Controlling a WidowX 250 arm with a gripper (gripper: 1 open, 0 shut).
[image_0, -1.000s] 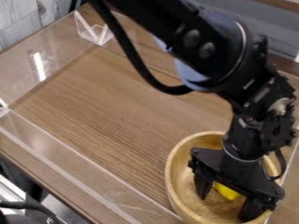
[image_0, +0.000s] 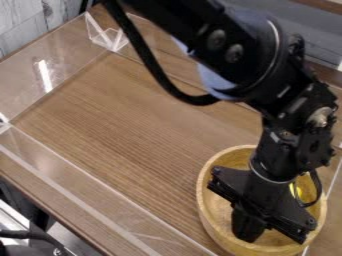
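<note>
My black gripper (image_0: 257, 208) reaches down into a tan bowl (image_0: 214, 218) at the lower right of the camera view. Its fingertips sit low inside the bowl and look shut. A small yellow piece (image_0: 302, 188) shows behind the gripper at the bowl's right side, mostly hidden by it. I cannot tell whether anything is between the fingers.
The wooden tabletop (image_0: 120, 140) is clear to the left of the bowl. Clear plastic edging runs along its left and front. A clear bracket (image_0: 107, 32) stands at the back left, and a black cable lies past the lower-left edge.
The gripper has moved slightly left and up within the bowl, and its fingers have come closer together since a second ago. The yellow piece now shows farther right, behind the gripper.
</note>
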